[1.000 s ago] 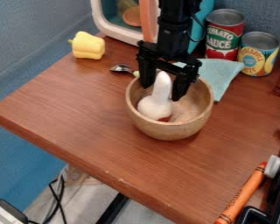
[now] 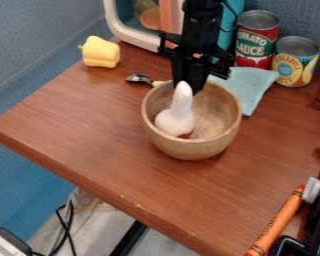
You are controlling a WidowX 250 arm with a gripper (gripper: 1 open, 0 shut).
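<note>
A wooden bowl [image 2: 195, 145] sits in the middle-right of the table, with a white bulb-shaped object [image 2: 176, 115], upright and narrow at the top, inside it. My black gripper [image 2: 190, 78] is above the back part of the bowl, over the top of the white object and apparently apart from it. Whether its fingers are open or shut is hard to make out.
A yellow pepper [image 2: 100, 52], a small dark-handled utensil [image 2: 140, 79], a tomato sauce can [image 2: 255, 39], a second can [image 2: 295, 61], a pale blue cloth [image 2: 250, 86] and an orange crayon [image 2: 284, 220] surround the bowl. The table's left half is clear.
My gripper has risen and moved back from around the white object's top to above it. The white object remains in the bowl.
</note>
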